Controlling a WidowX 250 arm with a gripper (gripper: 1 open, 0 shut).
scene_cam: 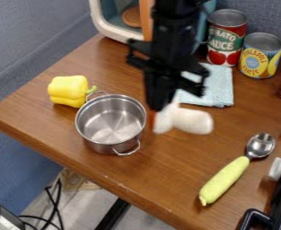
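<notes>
My black gripper [164,99] is raised over the table, just right of the steel pot [110,122], holding a white object [188,120] with a rounded body, like a toy mushroom or vegetable, that hangs below its fingers. The fingertips are partly hidden and blurred. A yellow pepper [68,90] lies left of the pot, and a spoon with a yellow handle [223,180] lies at the right.
A light cloth [218,90], tomato sauce can [225,40] and yellow can [260,56] stand or lie at the back right. A black appliance [267,216] occupies the right edge. The front left tabletop [47,121] is clear.
</notes>
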